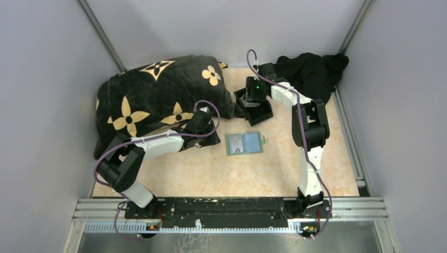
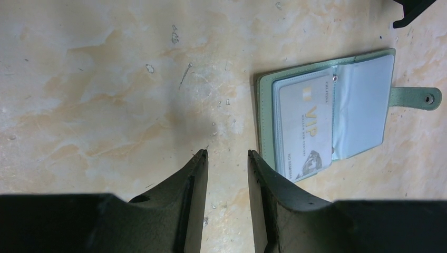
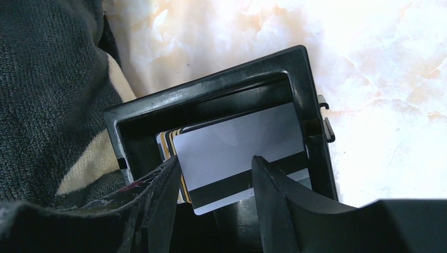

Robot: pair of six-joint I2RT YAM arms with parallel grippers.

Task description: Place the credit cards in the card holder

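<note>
The green card holder (image 2: 266, 124) lies unfolded on the table, its strap pointing right. A silver VIP card (image 2: 305, 124) sits in the holder's left pocket; the right clear sleeve (image 2: 363, 105) looks empty. To the left of the holder, my left gripper is part open over bare table, with nothing between its fingers. Inside the black tray (image 3: 211, 81), a white card with a dark stripe (image 3: 232, 147) lies on top of other striped-edged cards (image 3: 164, 145). My right gripper stands open over that stack, a finger towards each end of the top card.
A dark patterned blanket (image 1: 158, 97) is heaped at the back left, touching the tray's side. Black cloth (image 1: 311, 71) lies at the back right. The table (image 1: 237, 176) in front of the holder is clear.
</note>
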